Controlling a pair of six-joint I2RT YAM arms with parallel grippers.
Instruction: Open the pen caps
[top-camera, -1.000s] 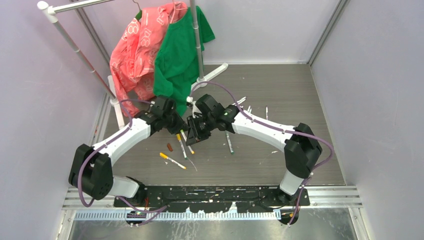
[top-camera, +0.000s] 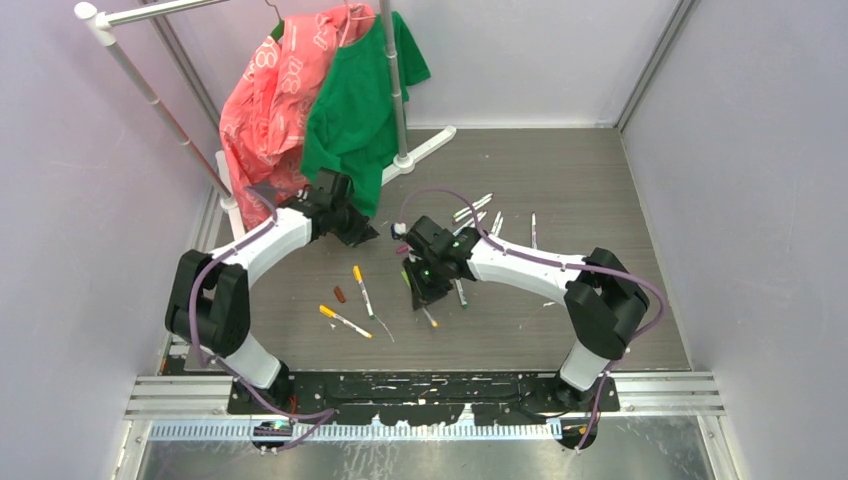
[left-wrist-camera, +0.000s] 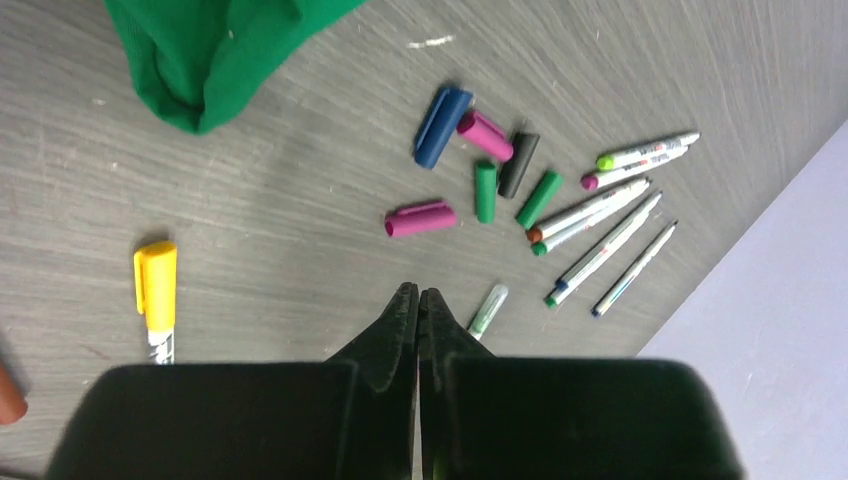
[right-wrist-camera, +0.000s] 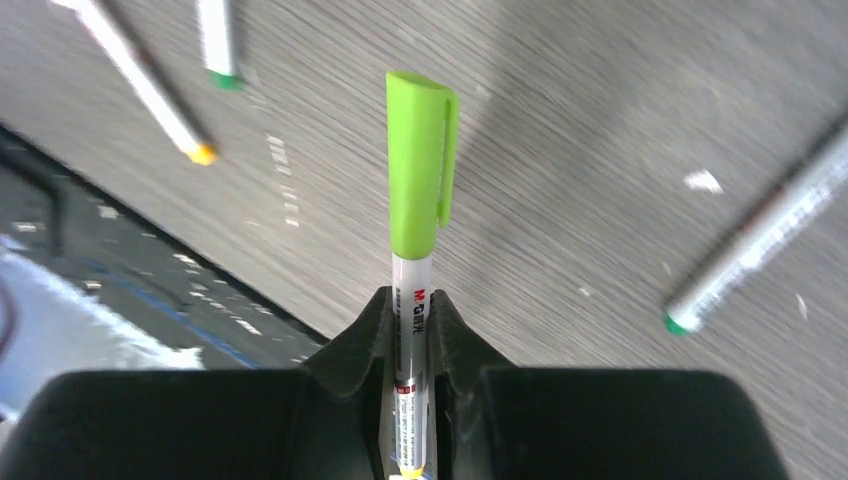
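Note:
A white pen with a lime-green cap (right-wrist-camera: 414, 170) stands between the fingers of my right gripper, which is at the table's middle; whether they grip it is hard to tell. My left gripper is shut with nothing seen between its fingers, near the green cloth. Yellow-capped pens (top-camera: 340, 318) (left-wrist-camera: 155, 285) lie at the left front. Loose blue (left-wrist-camera: 442, 125), pink (left-wrist-camera: 419, 219), green (left-wrist-camera: 543, 195) and dark caps lie near the middle, beside several capless white markers (left-wrist-camera: 620, 240).
A clothes rack with a red garment (top-camera: 265, 110) and green shirt (top-camera: 350, 120) stands at the back left, reaching over the table. The table's right side (top-camera: 630, 300) is largely clear.
The grippers have moved apart: the left one up toward the back, the right one toward the front right, with the green-capped pen moving along with it.

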